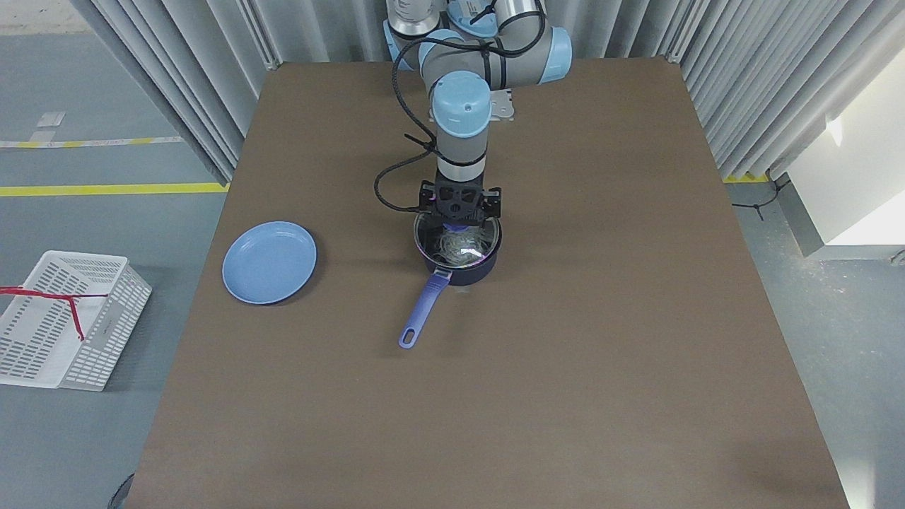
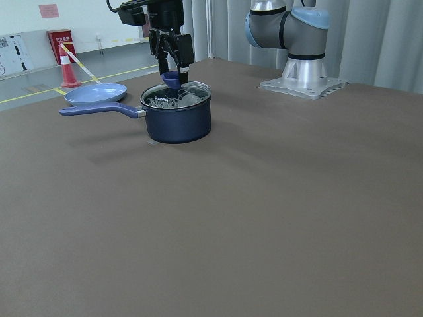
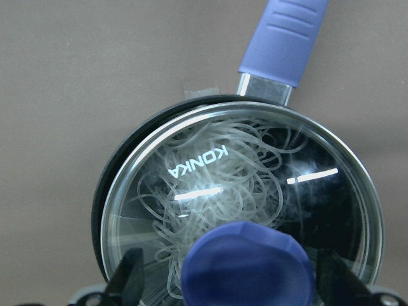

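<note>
A dark blue saucepan (image 2: 178, 125) with a blue handle (image 1: 422, 314) stands on the brown table, noodles showing through its glass lid (image 3: 210, 178). In the wrist view the lid sits a little off the pan's rim. My gripper (image 2: 172, 74) is over the pan at the lid's blue knob (image 3: 247, 268), one finger on each side of it. Whether the fingers grip the knob is not clear.
A light blue plate (image 1: 269, 262) lies on the table (image 1: 636, 356) left of the pan. Most of the table is clear. A white basket (image 1: 102, 339) stands on the floor beyond the left edge.
</note>
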